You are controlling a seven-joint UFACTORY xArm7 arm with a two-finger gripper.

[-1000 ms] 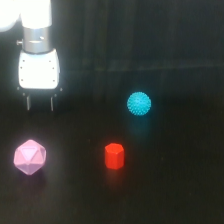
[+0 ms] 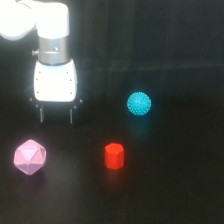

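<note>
My gripper [image 2: 57,121] hangs at the upper left on a white arm, its two thin fingers pointing down and held well apart. Nothing shows between them. Below and a little to its left, a pink faceted ball [image 2: 30,157] rests on the dark surface. A red hexagonal block [image 2: 114,156] lies to the right of the pink ball, near the middle of the view. Farther right and higher in the view is a bumpy blue ball [image 2: 139,103]. The gripper appears apart from all three.
The dark tabletop [image 2: 170,180] is bare on the right and along the front. Behind it hangs a dark backdrop [image 2: 150,45]. Open space separates the three objects.
My gripper has moved to the right and lower in the view. The pink ball, the red block and the blue ball have stayed in place.
</note>
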